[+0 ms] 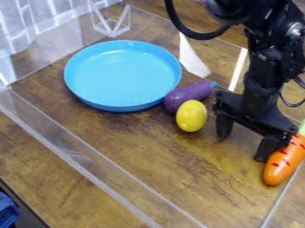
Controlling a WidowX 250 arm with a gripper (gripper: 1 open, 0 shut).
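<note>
My black gripper (248, 141) hangs low over the table at the right, fingers spread open, one just right of the yellow lemon (191, 116), the other by the orange carrot (284, 162). Nothing shows between the fingers. A purple eggplant (188, 94) lies behind the lemon. A blue plate (121, 76) sits at the upper left.
The wooden table (143, 169) is clear in the front middle and left. Clear acrylic walls edge the area at left and back. A small dark blue object (6, 210) is at the lower left edge.
</note>
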